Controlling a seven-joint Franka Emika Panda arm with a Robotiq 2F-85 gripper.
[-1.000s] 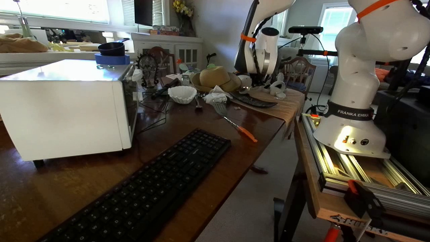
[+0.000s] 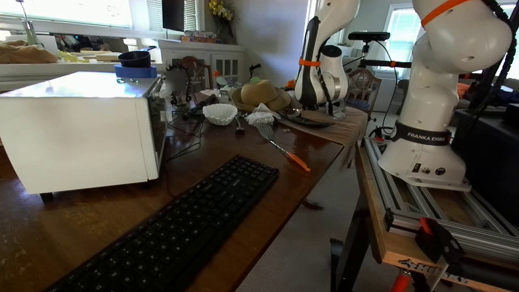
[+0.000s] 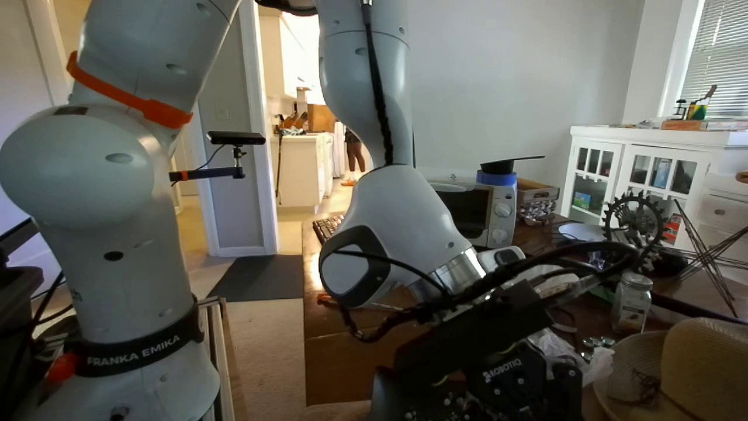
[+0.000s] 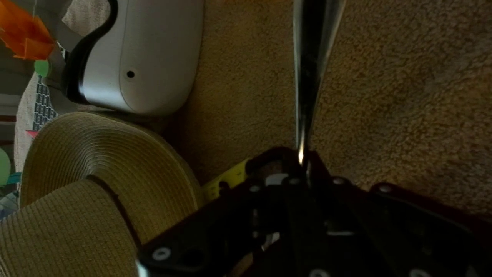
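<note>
A shiny metal utensil (image 4: 308, 69), narrow at the gripper and wider farther out, extends from my gripper in the wrist view. The fingers are shut on its thin end. Its far end runs out of the frame, so I cannot tell what kind it is. Below it lies a tan fuzzy cloth (image 4: 396, 101); whether the utensil touches the cloth is unclear. In exterior view 2 the gripper body appears low in the frame, its fingertips out of sight.
Close to the gripper's left are a straw hat (image 4: 138, 175) and a white rounded device (image 4: 157, 55). A fork with an orange handle (image 2: 297, 160), a white bowl (image 2: 220, 114) and a keyboard (image 2: 194, 219) occupy the table. The cloth's right side is clear.
The hand and forearm have shifted right in exterior view 1, now covering more of the white device on the cloth. The bright light on the robot's base is gone.
</note>
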